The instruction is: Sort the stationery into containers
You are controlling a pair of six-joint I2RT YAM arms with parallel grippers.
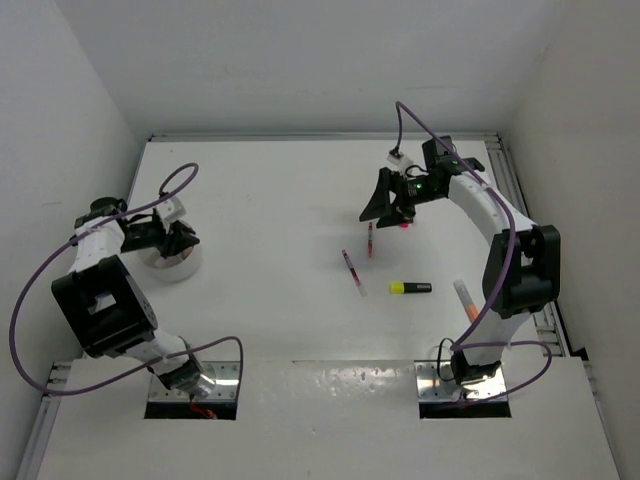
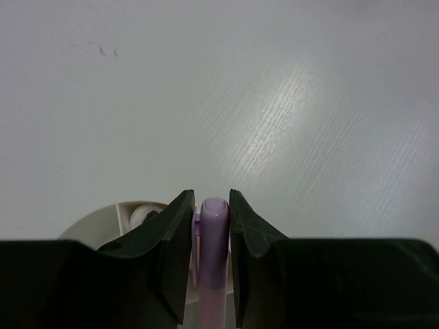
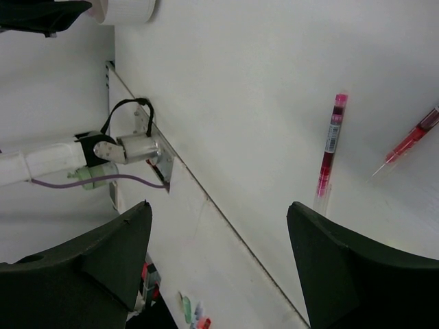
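Observation:
My left gripper is shut on a lilac pen (image 2: 214, 226), held over a white round divided container (image 1: 172, 265) at the left of the table. My right gripper (image 1: 385, 210) hangs open above the right half. Below it lie a red pen (image 3: 330, 144) and a second red pen (image 3: 411, 140); a yellow-and-black marker (image 1: 410, 287) lies nearer the front, and an orange-capped clear tube (image 1: 468, 300) at the front right. Small pink items by the right gripper are partly hidden.
The white table (image 1: 260, 220) is clear across its middle and back left. Walls stand close at both sides and behind.

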